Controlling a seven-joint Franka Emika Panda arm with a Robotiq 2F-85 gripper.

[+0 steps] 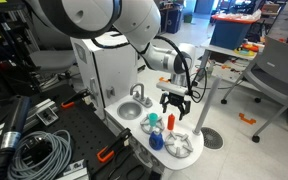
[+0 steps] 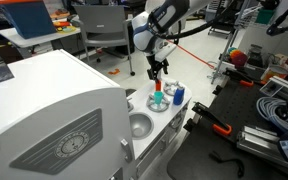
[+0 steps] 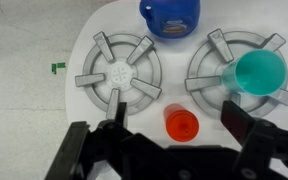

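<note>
A red, round-topped object stands upright on the white stove top, between two burner grates. My gripper hangs above it, pointing down. In the wrist view the two dark fingers are wide apart, one to either side of the red object, with nothing held. Exterior view 2 also has the gripper over the red object. Close by, a teal cup rests on one grate, and a blue mug sits near the two grates.
The left grate in the wrist view is empty. A sink with a faucet lies on the same counter, with a white cabinet behind. Black rails and coiled cables are at the front left.
</note>
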